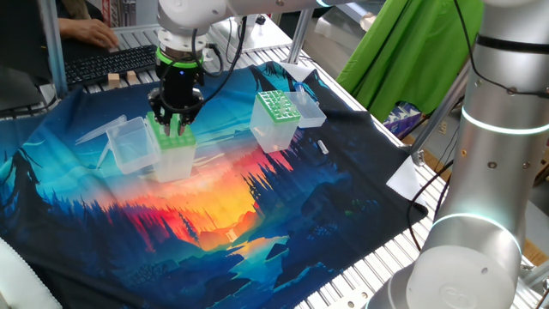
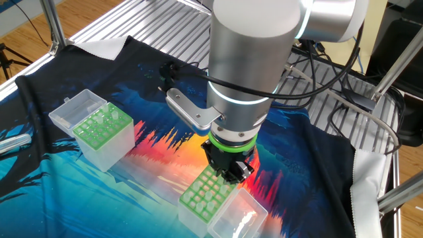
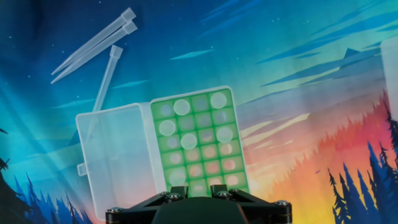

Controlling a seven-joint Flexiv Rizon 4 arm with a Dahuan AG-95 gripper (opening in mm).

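A clear tip box with a green rack on top (image 3: 205,152) stands below my gripper, its hinged lid (image 3: 115,155) folded open beside it. Whitish tips fill some of the rack's holes; others look empty. My gripper is open, its two fingers apart at the near part of the rack, and no held tip shows between them. In exterior view 1 the fingertips are close over the green rack (image 1: 176,142); whether they touch it I cannot tell. A second box with a green rack (image 1: 279,106) and open lid stands to the right.
Several loose clear tips (image 3: 102,40) lie on the printed cloth beyond the open lid. A small pale item (image 1: 322,147) rests near the second box. The cloth's front (image 1: 232,257) is clear. A keyboard (image 1: 111,64) and a person's hand (image 1: 86,33) are at the back left.
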